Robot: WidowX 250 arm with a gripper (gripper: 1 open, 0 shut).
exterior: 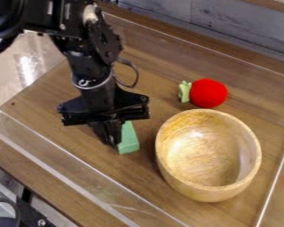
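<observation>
The black robot gripper [109,135] is low over the wooden table, its fingertips at the left side of a small mint-green block [128,140] that lies just left of the wooden bowl [209,155]. The block is partly behind the fingers; whether they touch it is unclear, and I see nothing clearly held between them.
A red plush vegetable with a green top [209,93] lies behind the bowl. The table [61,168] is clear at the front left and at the back. A grey wall runs along the back.
</observation>
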